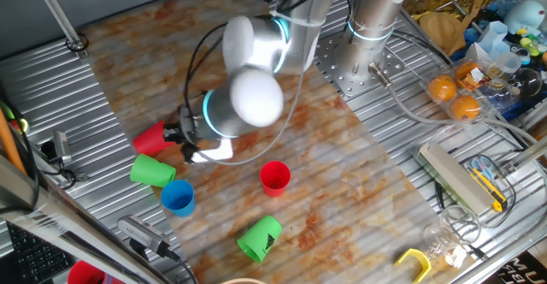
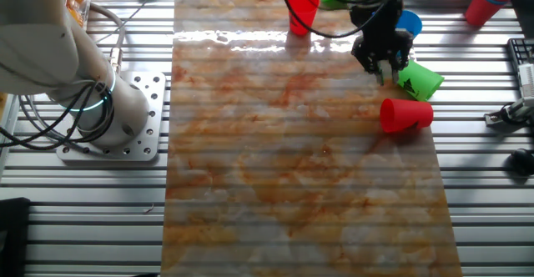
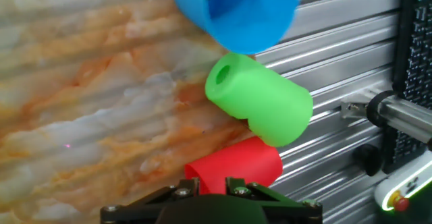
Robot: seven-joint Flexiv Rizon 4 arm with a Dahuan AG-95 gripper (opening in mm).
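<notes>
My gripper (image 1: 179, 143) is tilted near the lying cups at the edge of the marbled board. In the wrist view its fingertips (image 3: 196, 185) stand a little apart, and a red cup (image 3: 237, 165) shows behind the gap. That red cup (image 2: 406, 115) lies on its side, apart from the fingers in exterior view 2. Against it lies a green cup (image 3: 260, 99), also on its side. A blue cup (image 1: 178, 198) has its open mouth facing up. Farther along the board are an upright red cup (image 1: 275, 179) and a second lying green cup (image 1: 260, 238).
Beyond the board, a grey camera-like device (image 1: 144, 232) sits near the blue cup. Stacked cups (image 2: 488, 0) stand off the board. A keyboard (image 3: 414, 55) and a metal post (image 3: 405, 116) are close by. Much of the board (image 2: 292, 193) is bare.
</notes>
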